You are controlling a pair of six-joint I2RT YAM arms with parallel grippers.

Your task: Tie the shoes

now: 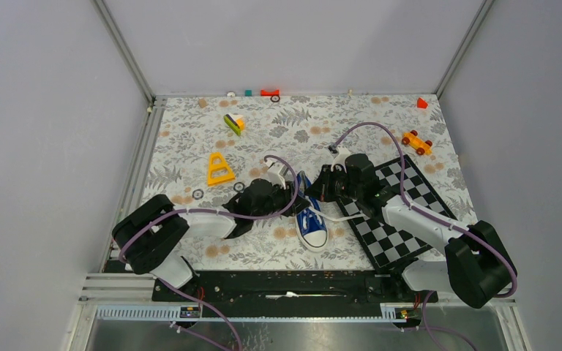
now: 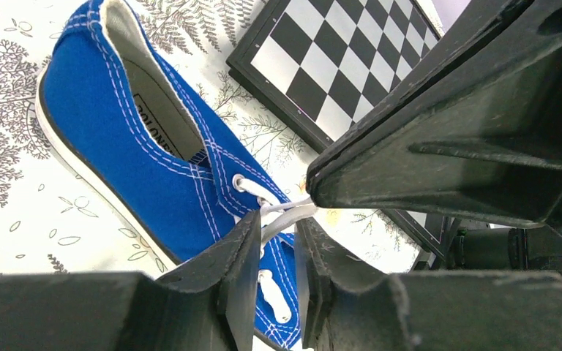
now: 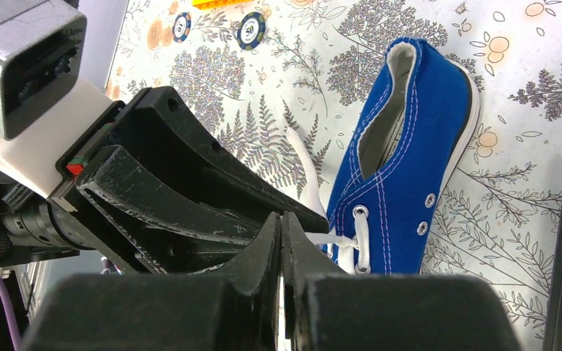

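The blue shoe (image 1: 312, 228) stands on the patterned table, toe toward the front; its heel and opening fill much of the left wrist view. My left gripper is over the laced part, fingers part open, with a white shoelace (image 2: 287, 217) crossing between its fingertips. Close beside it, my right gripper is shut; the lace runs to its tips, as the left wrist view shows. Another lace end (image 3: 304, 164) sticks out behind the left gripper's fingers. The lace crossing is partly hidden by both grippers.
A checkered board (image 1: 395, 212) lies right of the shoe, under the right arm, with a lace (image 1: 340, 217) reaching its edge. A yellow frame (image 1: 219, 169) and small poker chips lie left. An orange toy car (image 1: 417, 142) stands at the back right. The table's back middle is mostly free.
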